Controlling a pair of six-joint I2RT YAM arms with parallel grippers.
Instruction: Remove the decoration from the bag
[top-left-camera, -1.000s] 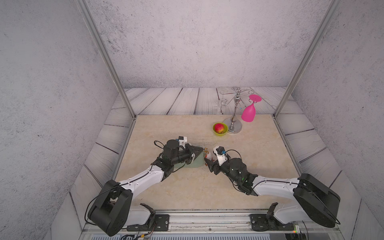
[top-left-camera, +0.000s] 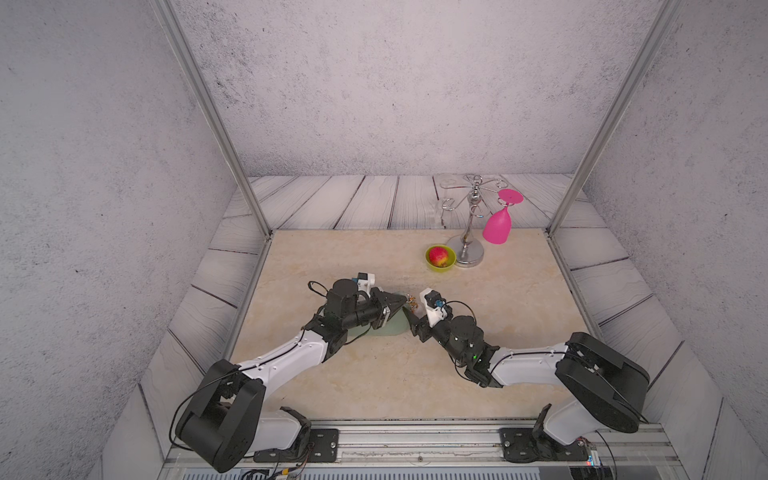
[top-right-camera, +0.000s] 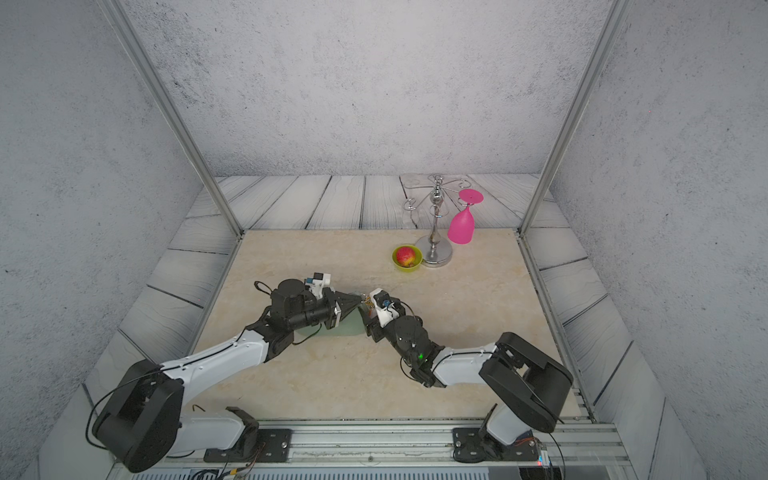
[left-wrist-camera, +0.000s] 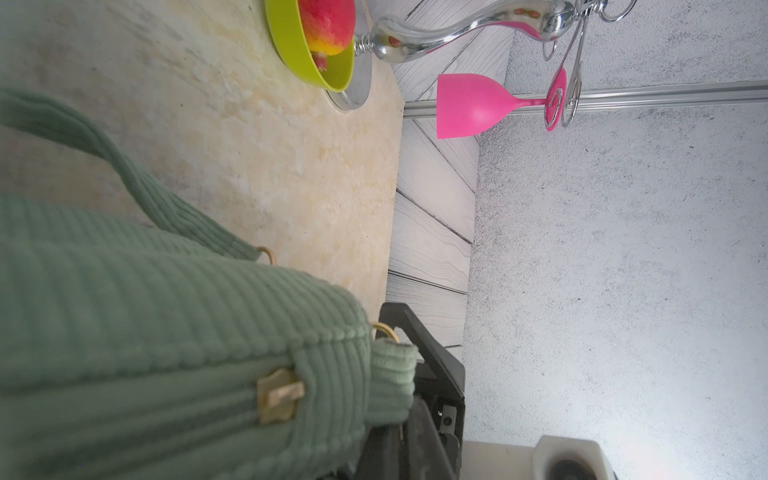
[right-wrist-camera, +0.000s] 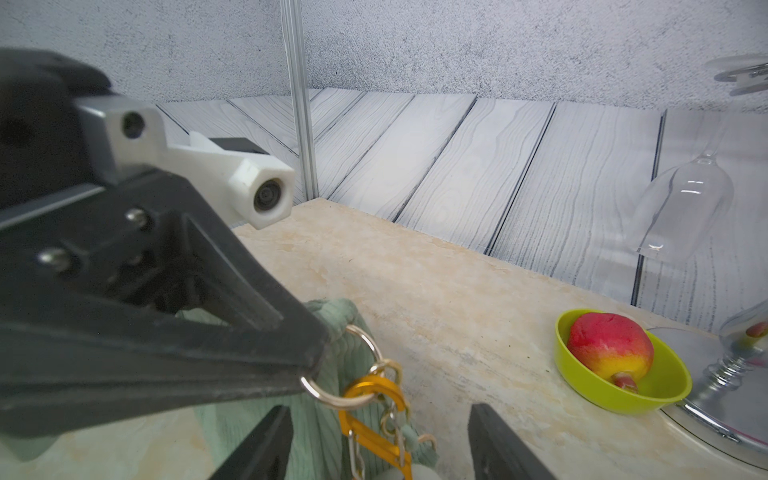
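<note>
A green ribbed bag (left-wrist-camera: 184, 312) lies under both arms, strap and gold zip showing in the left wrist view. My left gripper (top-left-camera: 404, 297) is shut at the metal ring (right-wrist-camera: 336, 397); the right wrist view shows this ring by its fingertips, with an orange clasp (right-wrist-camera: 372, 436) and small chain hanging from it. My right gripper is part open, its fingers either side of the hanging clasp, close to the bag. A pale item below the clasp is mostly hidden.
A green bowl (top-left-camera: 429, 263) with a red fruit stands behind the grippers, beside a chrome glass stand (top-left-camera: 469, 254) holding a pink glass (top-left-camera: 496, 228) and a clear one. The table's front and right are mostly clear.
My right gripper and arm have moved forward and left, closer to the left gripper and the hanging clasp. The left arm has not visibly moved.
</note>
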